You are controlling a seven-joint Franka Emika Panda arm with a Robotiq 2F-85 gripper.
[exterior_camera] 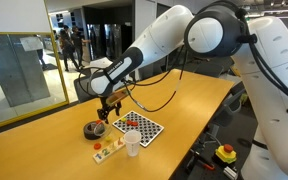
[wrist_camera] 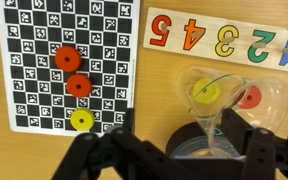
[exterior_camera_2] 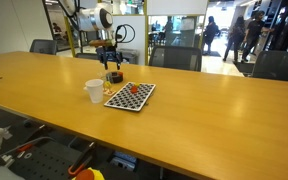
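In the wrist view my gripper is part open, its two dark fingers well apart. A clear cup (wrist_camera: 269,92) lies under and beside the right finger, overlapping it in this view; I cannot tell whether they touch. A yellow disc (wrist_camera: 205,91) and a red disc (wrist_camera: 250,97) show through the clear plastic. Partly behind the fingers is a roll of dark tape. From outside, the gripper (exterior_camera: 107,108) hangs just above and to the right of the roll of black tape.
A checkered board (wrist_camera: 44,105) with two red discs and a yellow one lies left in the wrist view. A wooden number strip (wrist_camera: 189,37) lies at the top. A white cup (exterior_camera: 132,145) stands near the board. The table (exterior_camera_2: 224,110) has clear room on the right.
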